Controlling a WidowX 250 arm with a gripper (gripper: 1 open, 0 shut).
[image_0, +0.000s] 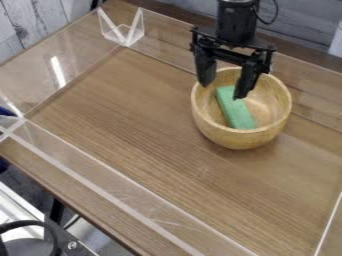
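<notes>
A round wooden bowl (267, 115) sits right of centre on the wooden table (134, 180). A green oblong object (235, 112) lies inside it. My black gripper (223, 72) hangs over the bowl's back part, open, with its fingers apart on either side above the green object.
A small clear plastic piece (120, 28) stands at the back left. Black cables or parts (27, 230) lie at the bottom left corner. The front and left of the table are otherwise clear.
</notes>
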